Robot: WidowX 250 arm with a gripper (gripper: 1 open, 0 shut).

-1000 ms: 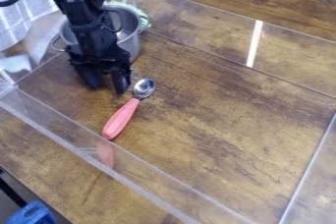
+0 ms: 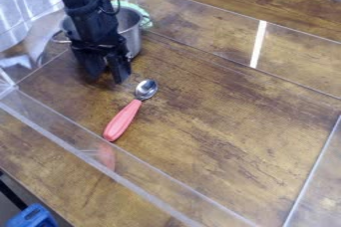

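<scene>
My black gripper point(image 2: 104, 64) is at the upper left, low over the wooden table, in front of a metal pot point(image 2: 130, 27) that it partly hides. Its fingers are dark and blurred against the wood, so their state is unclear. A spoon point(image 2: 124, 116) with a pink handle and metal bowl lies just to the right and front of the gripper, apart from it.
Clear panels point(image 2: 160, 200) border the wooden work area point(image 2: 240, 116). Something pale green point(image 2: 140, 13) is by the pot. A blue object point(image 2: 35, 217) sits at the bottom left corner. The middle and right of the table are clear.
The gripper has moved slightly up and to the left in the view. The spoon stays where it was.
</scene>
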